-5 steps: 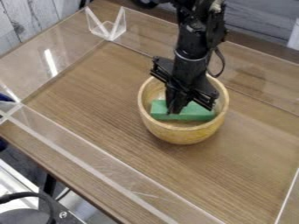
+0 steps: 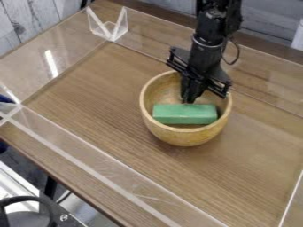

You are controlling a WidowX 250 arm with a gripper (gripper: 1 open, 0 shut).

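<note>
A black robot gripper [image 2: 190,92] reaches down from the top into the back of a round wooden bowl [image 2: 180,135]; its fingertips are dark and small, and whether they are apart is hard to see. In the front of the bowl lies a green block [image 2: 185,113], apart from the fingertips and below them in the view.
The wooden table [image 2: 83,106] is mostly clear around the bowl. A clear plastic shape [image 2: 106,25] is at the back left. A black coiled object [image 2: 27,213] sits off the near left edge.
The gripper has moved up and back in the view, away from the green block, which now shows more fully in the front of the bowl.
</note>
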